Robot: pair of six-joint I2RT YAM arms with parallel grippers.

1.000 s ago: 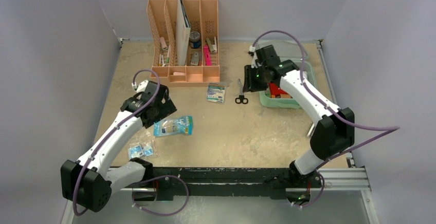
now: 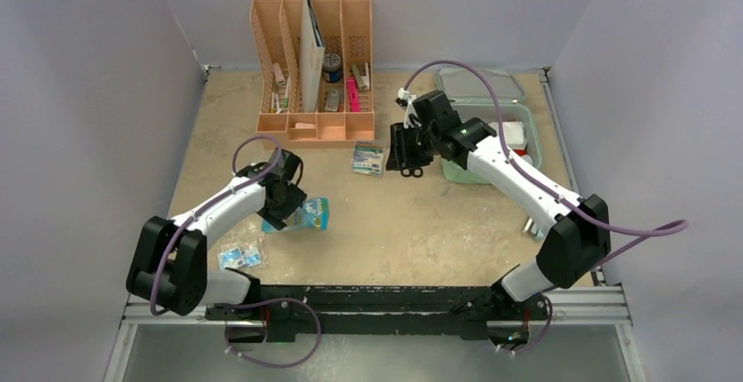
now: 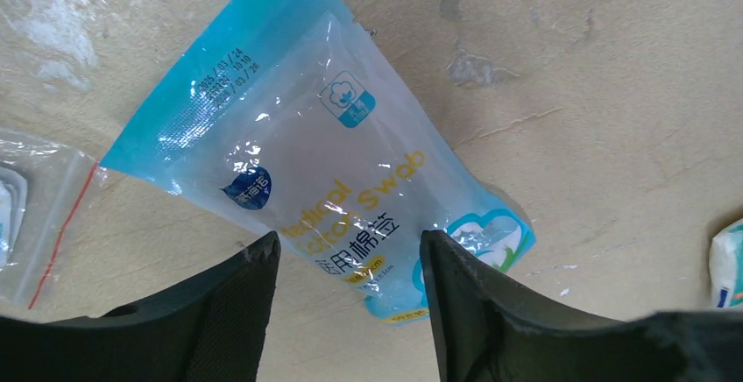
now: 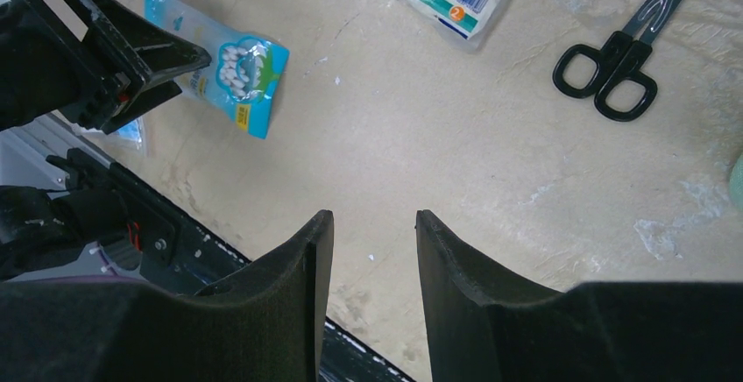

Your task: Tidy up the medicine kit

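A blue and clear cotton swab bag [image 3: 350,145] lies flat on the table, partly hidden in the top view by my left gripper, which hovers above it. The left fingers are spread apart, the bag showing below and between them, not gripped. My right gripper is also open and empty, over the table near the black scissors [image 4: 624,58]. Left of the scissors rests a small printed packet [image 2: 368,159]. A clear zip bag [image 2: 241,256] with blue items lies at the near left. The green medicine box [image 2: 536,141] stands at the right, its lid behind it.
An orange divided organizer [image 2: 318,144] stands at the back, holding a white board, a dark jar [image 2: 332,68] and small stationery. Small silver items [image 2: 531,228] lie at the right edge. The middle front of the table is bare.
My left gripper has come down and forward over the swab bag. The right gripper has moved left from the green box to above the scissors.
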